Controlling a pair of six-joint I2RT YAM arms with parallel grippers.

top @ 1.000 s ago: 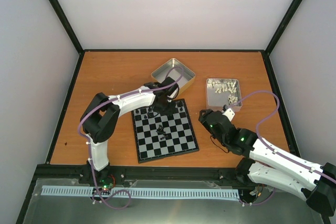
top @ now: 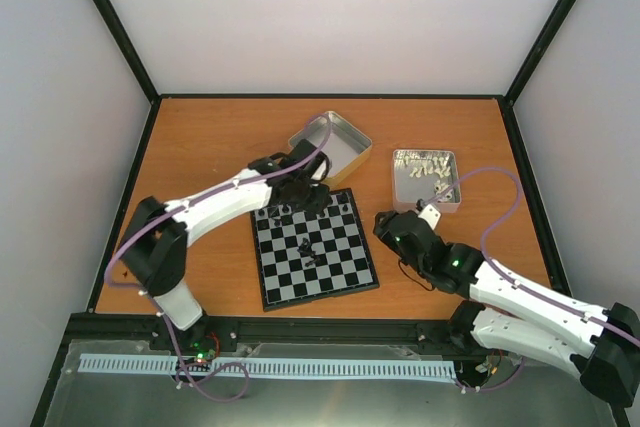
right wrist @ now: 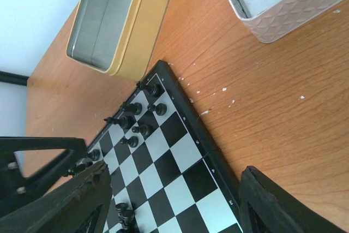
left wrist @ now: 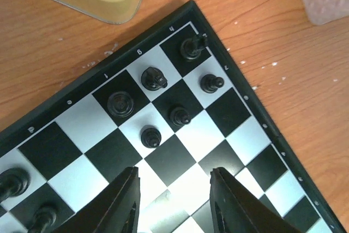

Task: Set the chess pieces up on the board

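The chessboard [top: 315, 267] lies mid-table with black pieces along its far rows: a rook-like piece [left wrist: 191, 48], a knight [left wrist: 154, 79], a round-topped piece [left wrist: 120, 103] and pawns [left wrist: 211, 83]. A few more pieces [right wrist: 126, 216] lie clustered near the middle. My left gripper hangs over the board's far part, fingers apart with nothing between them. My right gripper is open beside the board's right edge, nothing in it.
A gold-rimmed tin [right wrist: 139, 31], its visible interior bare, stands behind the board. A pale tin [top: 405, 187] holding white pieces stands to its right. Bare wood surrounds them.
My left arm has drawn back leftward and its elbow has lowered, the gripper staying over the board's far rows. The right arm has shifted slightly.
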